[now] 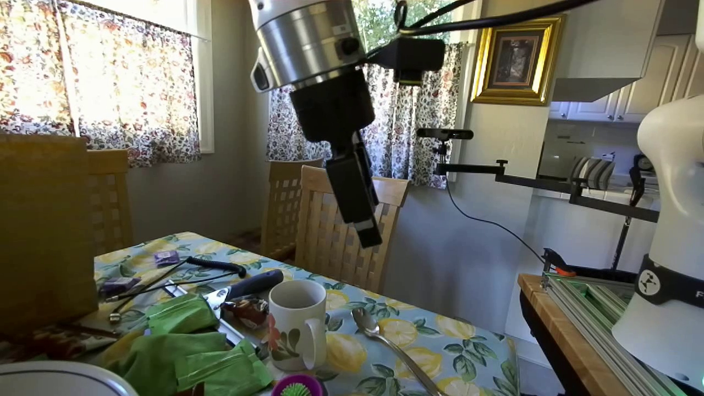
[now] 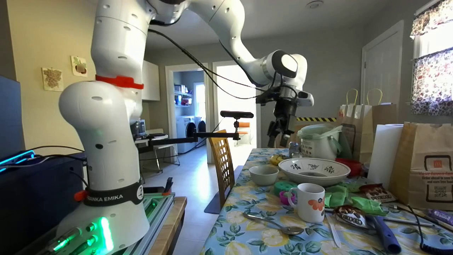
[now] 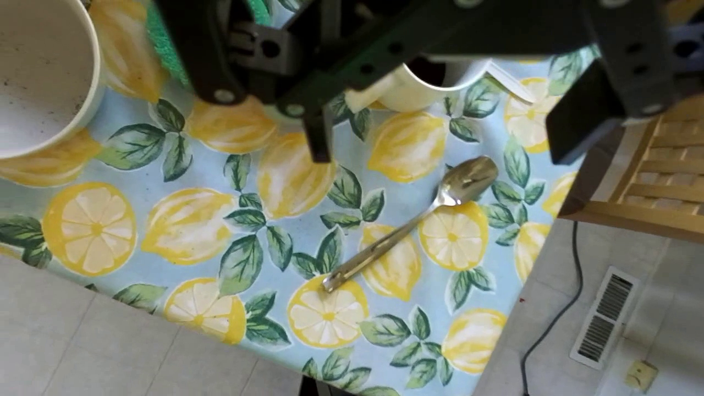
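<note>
My gripper (image 2: 277, 141) is open and empty, high over the table, its two fingers well apart in exterior view 2. In the wrist view its fingertips (image 3: 319, 145) are spread wide above the lemon-print cloth. A metal spoon (image 3: 386, 244) lies below on bare cloth, apart from the fingers, bowl end toward the chair. Close to it stands a white mug (image 2: 311, 204) with an orange flower, upright; the gripper partly covers it in the wrist view. Exterior view 1 shows the fingers (image 1: 368, 235) above the mug (image 1: 297, 323) and spoon (image 1: 394, 351).
A small white bowl (image 2: 263, 175) and a wide patterned bowl (image 2: 314, 176) stand farther along the table. Green packets (image 1: 198, 353), wrapped snacks and a blue-handled tool (image 2: 384, 236) crowd one side. Wooden chairs (image 1: 350, 224) border the table. Around the spoon the cloth is otherwise clear.
</note>
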